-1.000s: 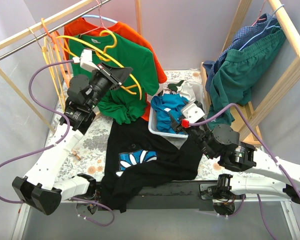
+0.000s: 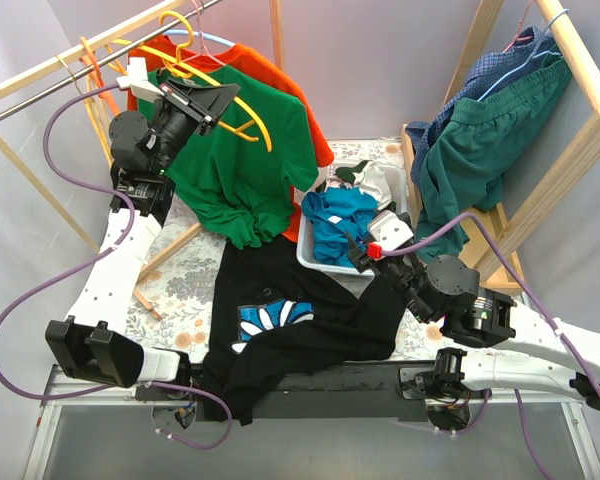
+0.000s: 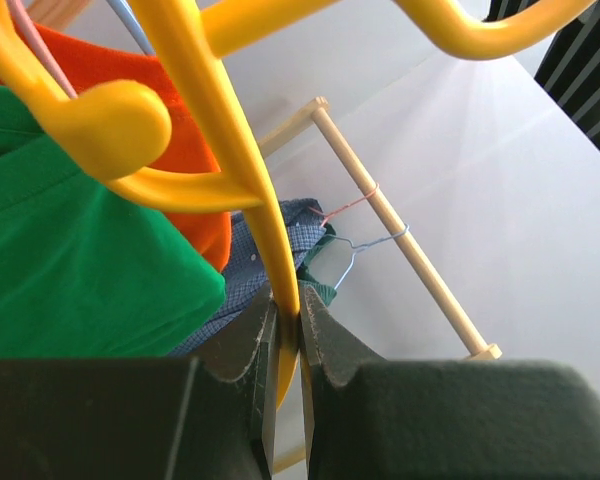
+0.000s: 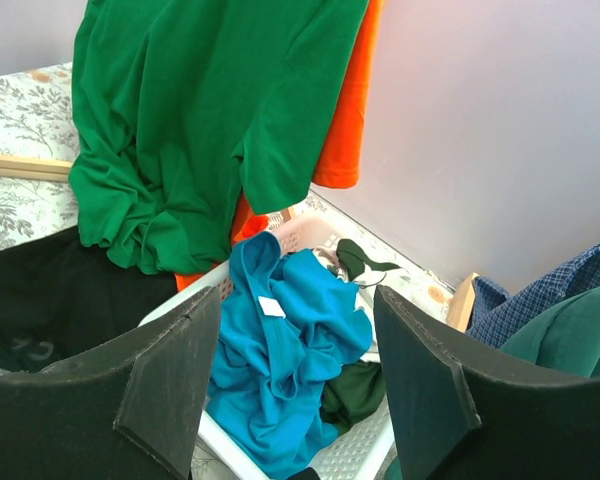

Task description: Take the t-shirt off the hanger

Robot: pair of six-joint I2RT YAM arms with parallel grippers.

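Note:
A bare yellow hanger is in my left gripper, raised in front of the clothes rack. In the left wrist view the hanger's bar runs down between the two fingers, which are shut on it. Its hook is close to the metal rail; whether it rests there I cannot tell. Spread on the table lies a black t-shirt with a blue and white print, apart from any hanger. My right gripper stands open and empty above the basket.
Green and orange shirts hang on the left rack behind the yellow hanger. A white basket holds blue and other clothes. Green shorts and a checked garment hang on the right wooden rack. Floral cloth shows between them.
My left gripper has carried the yellow hanger up and left in the top view, bringing its hook toward the rail. The right arm and the black t-shirt look nearly unchanged.

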